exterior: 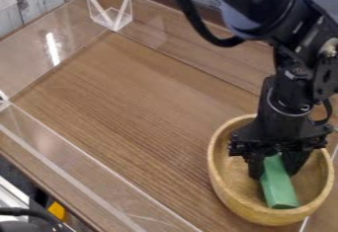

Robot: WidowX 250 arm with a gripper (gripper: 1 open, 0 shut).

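A wooden bowl (227,187) sits at the lower right of the camera view. Inside it lies a green block (278,192), its upper end under the black gripper (274,158). The gripper is down in the bowl, shut on the green block. Its fingertips are partly hidden around the block's top.
The wooden table (119,103) is largely clear to the left and centre. A clear V-shaped piece (111,15) stands at the far back left. Transparent edging runs along the left and front, with a yellow object beyond the lower left edge.
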